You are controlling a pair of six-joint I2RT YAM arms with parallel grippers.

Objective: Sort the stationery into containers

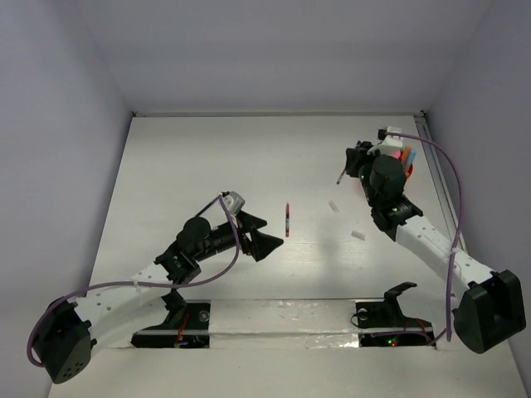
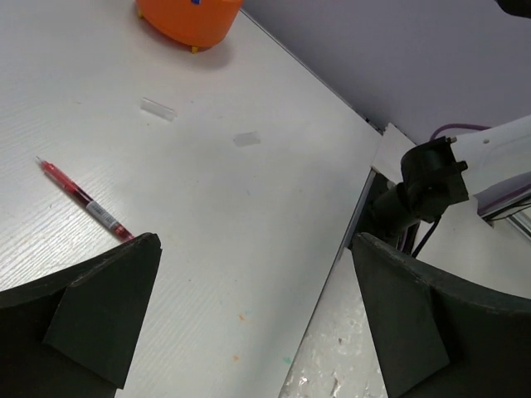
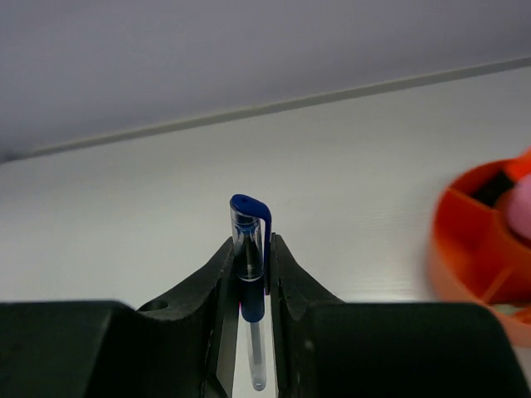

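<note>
A blue-capped clear pen point(image 3: 257, 352) stands upright between the fingertips of my right gripper, which is shut on it. In the top view the right gripper point(image 1: 355, 159) is at the upper right, beside the orange round container point(image 1: 410, 171), which the arm partly covers. The right wrist view shows that container point(image 3: 466, 240) apart from the pen, to its right. A red pen point(image 1: 287, 220) lies on the table, right of my left gripper point(image 1: 267, 238). The left gripper's fingers are wide open with nothing between them; the red pen point(image 2: 87, 201) lies near its left finger.
Several items, including a pink one point(image 3: 519, 207), are in the divided orange container. Two small clear pieces of tape point(image 1: 333, 206) appear on the table's right half. The table's left and back areas are clear.
</note>
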